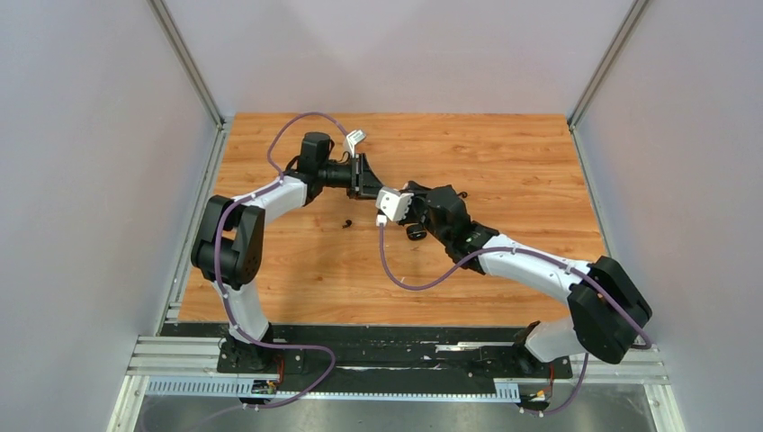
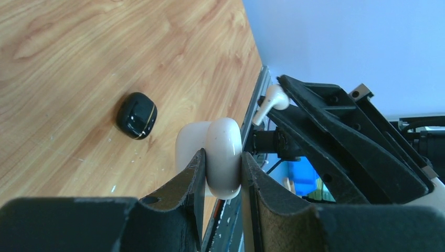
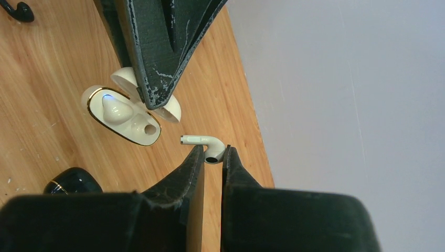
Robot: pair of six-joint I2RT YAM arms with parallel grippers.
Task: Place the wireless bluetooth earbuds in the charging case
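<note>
My left gripper is shut on the white charging case [image 2: 223, 147]. In the right wrist view the case [image 3: 141, 131] has its lid open, with a white earbud [image 3: 117, 111] seated in one slot and the other slot empty. My right gripper is shut on a white earbud [image 3: 199, 140], held just right of the case, its stem pointing toward it. In the top view both grippers meet near the middle of the table, largely hiding the case.
A black case [image 1: 416, 232] lies on the wooden table [image 1: 504, 162] below the grippers. A small black earbud [image 1: 347, 224] lies to the left. The back and front of the table are clear.
</note>
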